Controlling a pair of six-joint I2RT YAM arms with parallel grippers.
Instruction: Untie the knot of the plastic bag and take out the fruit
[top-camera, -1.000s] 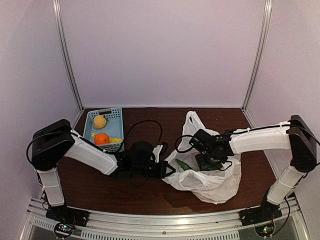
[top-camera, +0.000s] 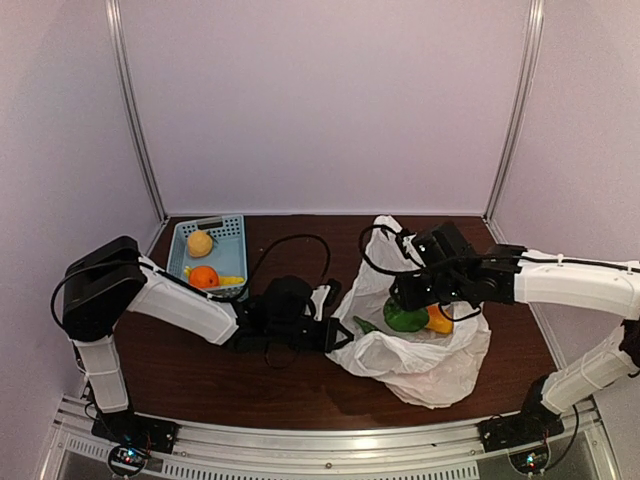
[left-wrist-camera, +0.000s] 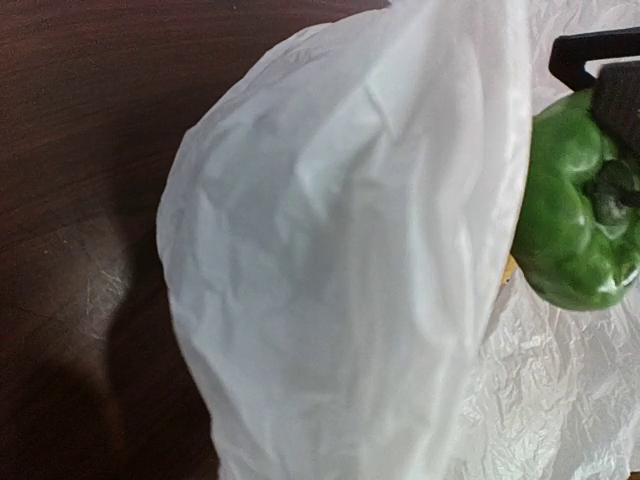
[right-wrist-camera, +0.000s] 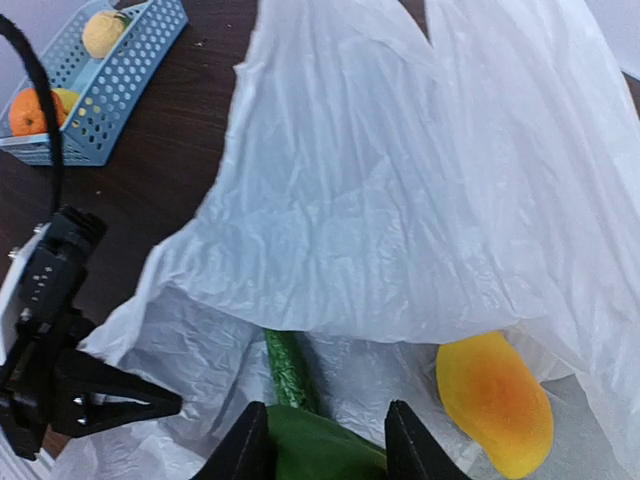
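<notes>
The white plastic bag (top-camera: 430, 375) lies open on the right half of the table. My left gripper (top-camera: 338, 338) is shut at the bag's left rim, with the thin plastic (left-wrist-camera: 340, 250) spread across its wrist view. Inside the bag's mouth, my right gripper is shut on a green bell pepper; the pepper's stem (left-wrist-camera: 615, 190) shows in the left wrist view. A yellow-orange fruit (right-wrist-camera: 495, 403) rests in the bag to the right of the pepper. A long green vegetable (right-wrist-camera: 289, 368) lies in the bag to the left of the pepper.
At the back left stands a blue basket (top-camera: 232, 230). It holds a pale round fruit (top-camera: 199, 243), an orange (top-camera: 203, 277) and something yellow (top-camera: 232, 281). Bare table shows between basket and bag.
My right gripper has risen with the green pepper, uncovering more of the yellow-orange fruit. The bag has shifted slightly to the right. The left arm has barely moved.
</notes>
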